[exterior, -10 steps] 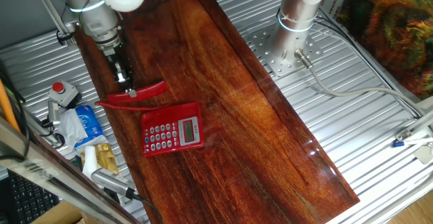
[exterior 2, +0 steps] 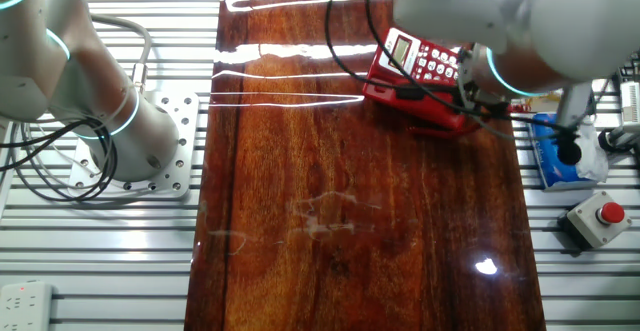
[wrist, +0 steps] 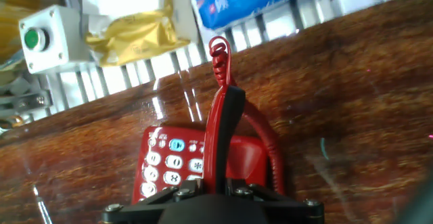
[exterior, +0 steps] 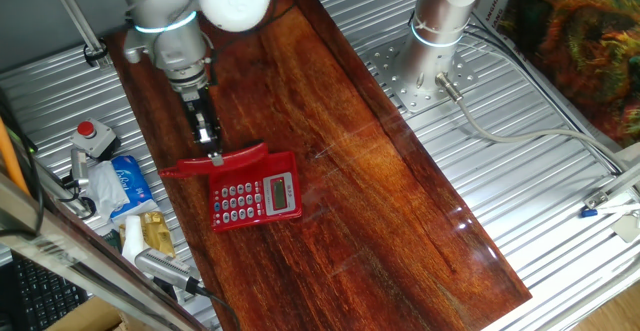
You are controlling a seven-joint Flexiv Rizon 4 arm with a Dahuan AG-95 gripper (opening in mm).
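A red desk telephone (exterior: pixel 256 192) with grey keys and a small display lies on the dark wooden table. Its red handset (exterior: pixel 242 159) is held by my gripper (exterior: pixel 216 158) over the edge of the phone body nearest the arm. In the wrist view, the handset (wrist: pixel 214 139) rises from between the fingers, across the phone base (wrist: pixel 159 162), and a coiled red cord (wrist: pixel 220 60) hangs at its far end. The fingers are partly visible on either side of the handset there. Whether the handset touches the base cannot be told. In the second exterior view, the arm partly covers the phone (exterior 2: pixel 420 63).
Beyond the table's edge lie a blue packet (exterior: pixel 128 186), a gold wrapper (exterior: pixel 157 233) and a red-topped button box (exterior: pixel 93 138). The arm's base (exterior: pixel 418 76) stands on the opposite side. Much of the wooden table (exterior: pixel 370 201) is clear.
My gripper has carried the handset right and downward in the exterior view, from clear of the phone body to overlapping its edge. The phone body has stayed in place.
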